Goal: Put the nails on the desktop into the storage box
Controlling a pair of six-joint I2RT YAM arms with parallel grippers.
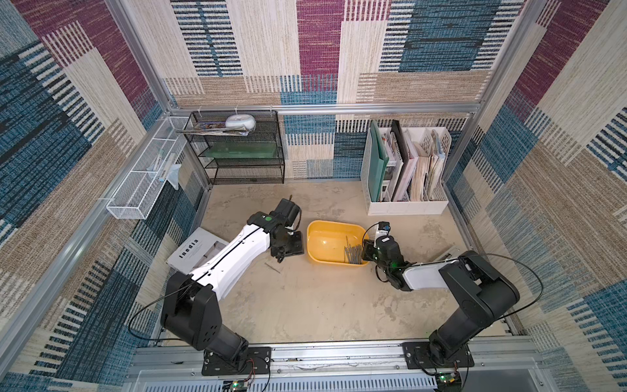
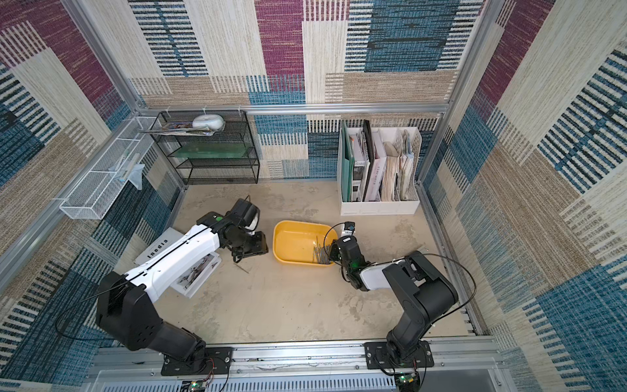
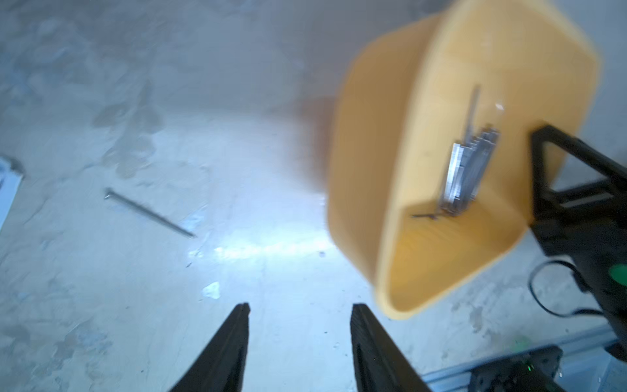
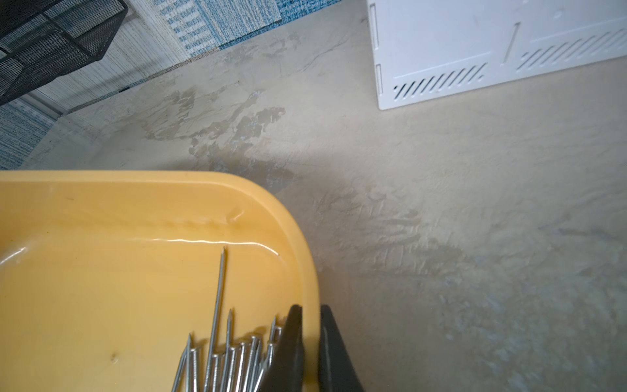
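Note:
My right gripper is shut on the right rim of the yellow storage box (image 1: 333,238), with nails (image 4: 215,307) lying inside along that end. My left gripper hangs open and empty over the desk just left of the box. A single nail (image 3: 149,212) lies on the desk near it. The box is blurred in the left wrist view.
A white file holder (image 1: 405,205) stands at the back right, a black mesh rack (image 1: 238,166) at the back left. An Inedia box (image 1: 189,251) lies at the left edge. The front desk is mostly clear.

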